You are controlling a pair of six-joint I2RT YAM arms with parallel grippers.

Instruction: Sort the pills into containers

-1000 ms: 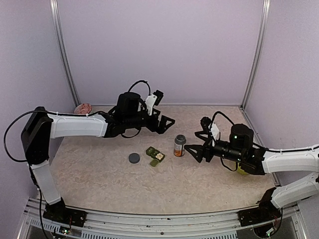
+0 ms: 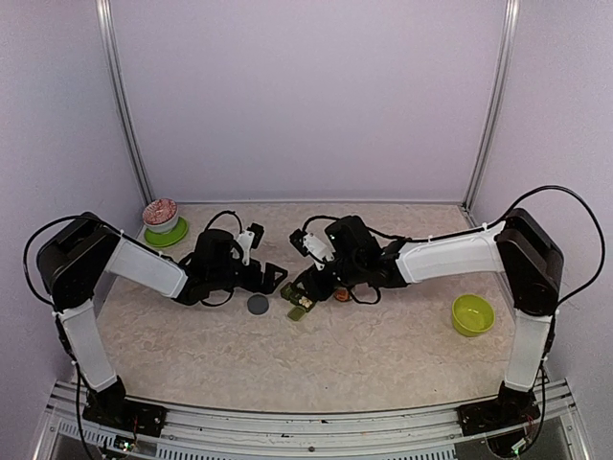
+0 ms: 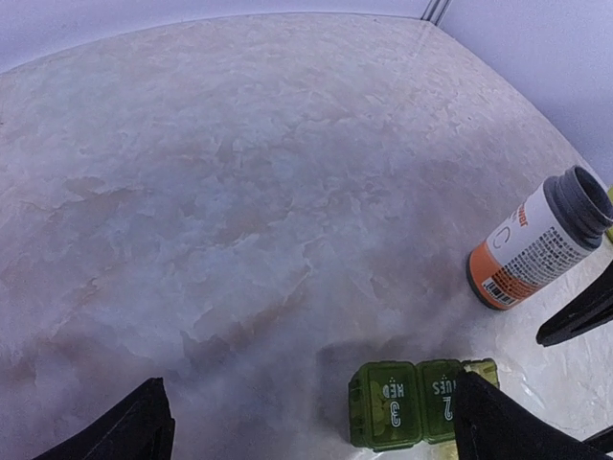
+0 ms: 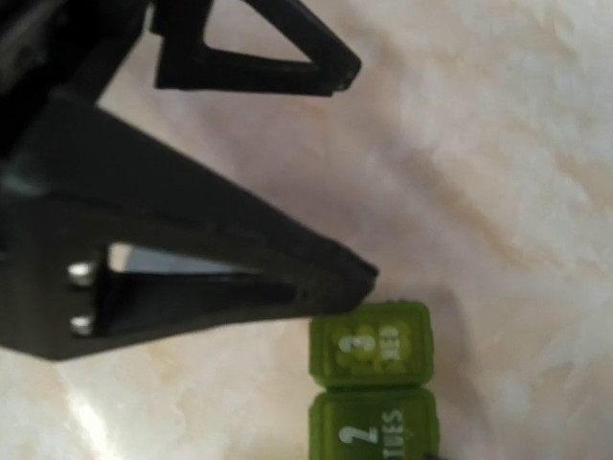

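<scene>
A green pill case (image 2: 296, 296), labelled 2 and 3 on its lids, lies mid-table; pale pieces show through lid 3 in the right wrist view. One small green flap (image 2: 297, 313) sticks out at its near side. Above the case's right side is my right gripper (image 2: 305, 287), its fingers (image 4: 321, 273) apart and empty, one tip close to lid 3. My left gripper (image 2: 280, 277) stands open just left of the case, nothing between its fingers. The uncapped pill bottle (image 3: 530, 240), white and orange, stands upright; the right gripper mostly covers it from above.
A round grey cap (image 2: 258, 304) lies left of the case. At the far left a bowl of red-and-white contents (image 2: 161, 212) sits on a green plate (image 2: 165, 236); a lime bowl (image 2: 472, 314) stands at right. The front of the table is clear. Both grippers are close together.
My right gripper has swung left, past the bottle and over the case. The left gripper has come back left and nearer the front, beside the case. The case and cap have not moved.
</scene>
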